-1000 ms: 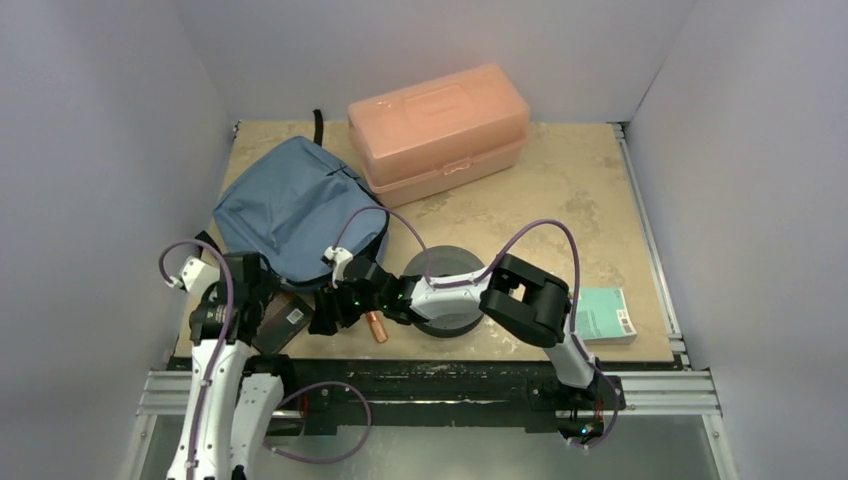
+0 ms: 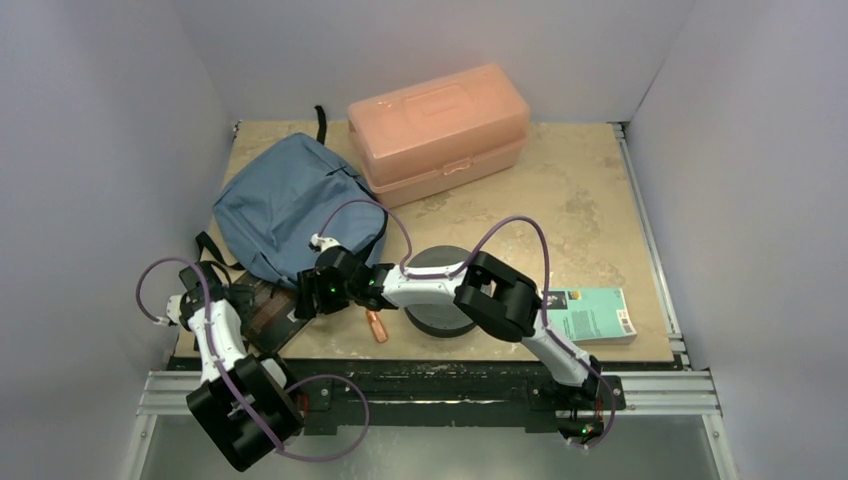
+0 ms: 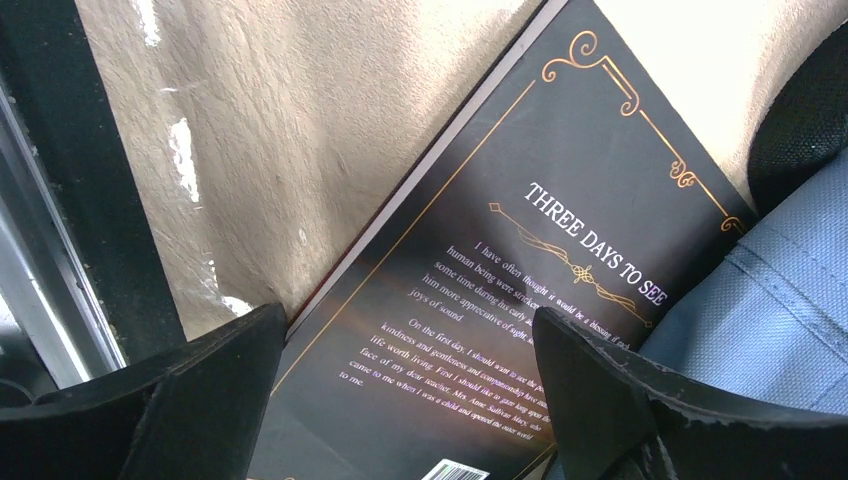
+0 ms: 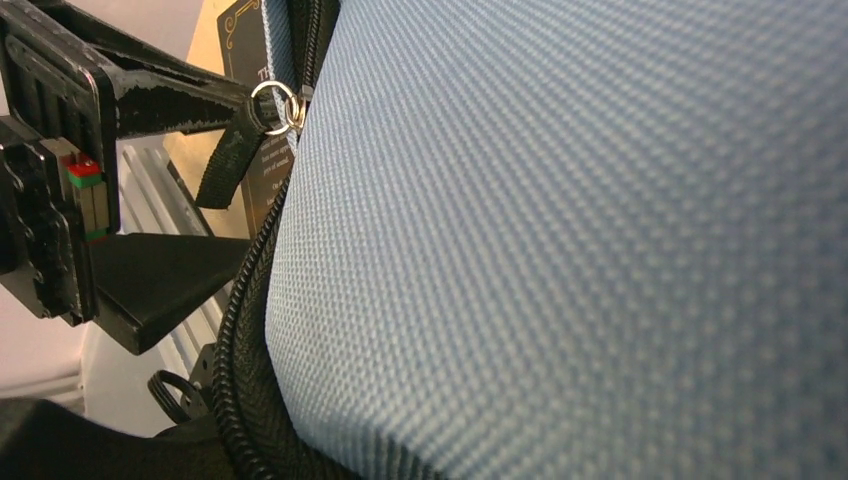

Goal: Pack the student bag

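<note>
A blue bag (image 2: 290, 195) lies at the left of the table. At its front edge is a dark book titled "Three Days to See" (image 3: 480, 270), back cover up, one side against or under the bag's cloth. My left gripper is open over the book, one finger by its long edge, the other over the printed text. By the bag's front edge stands my right gripper (image 2: 308, 294). In the right wrist view the bag's fabric (image 4: 540, 240) and black zipper edge (image 4: 250, 300) fill most of the frame, and my right fingers cannot be made out.
A closed peach box (image 2: 440, 125) stands behind the bag. Under the right arm lies a dark round object (image 2: 440, 318), with a small orange item (image 2: 377, 326) beside it. A green book (image 2: 590, 315) is at the front right. Free table lies at the back right.
My left arm has shifted left, turning at the wrist, and now reaches over the book. The right gripper has moved slightly left towards the bag's front edge.
</note>
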